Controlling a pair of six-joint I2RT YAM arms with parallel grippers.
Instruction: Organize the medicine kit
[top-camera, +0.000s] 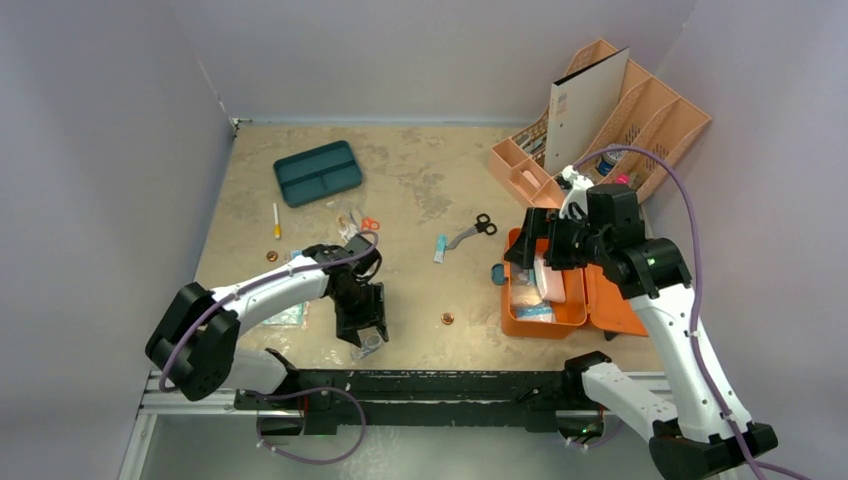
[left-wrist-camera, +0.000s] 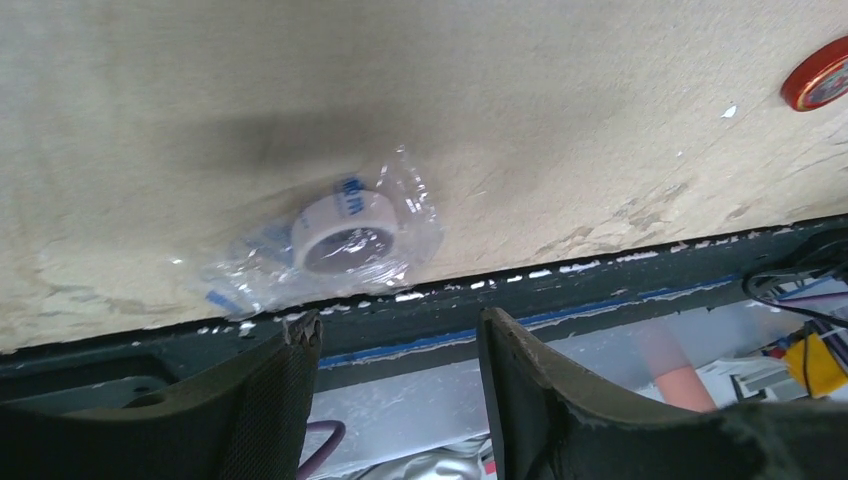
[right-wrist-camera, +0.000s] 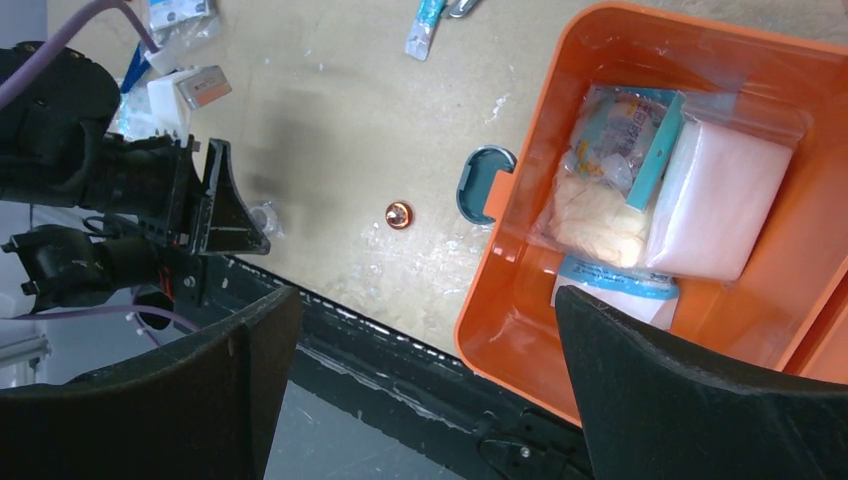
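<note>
A roll of white tape (left-wrist-camera: 345, 222) in a clear wrapper lies at the table's front edge. Just over it is my left gripper (top-camera: 363, 342), its fingers apart; in the left wrist view the left gripper has nothing between its fingers and the roll shows beyond the tips. My right gripper is open and empty above the front left of the orange medicine box (right-wrist-camera: 515, 225). Inside the box are a white pad pack (right-wrist-camera: 722, 195), a bagged beige bandage (right-wrist-camera: 600, 220) and a blue-and-white packet (right-wrist-camera: 620, 288). The box lid (top-camera: 612, 308) is folded open to the right.
A small brown-red round item (top-camera: 447, 318) lies between the arms. Scissors (top-camera: 470, 232) and a small blue tube (top-camera: 440, 249) sit mid-table. A green tray (top-camera: 318, 174) is at the back left, an orange-tan organizer (top-camera: 665, 125) at the back right. The back centre is clear.
</note>
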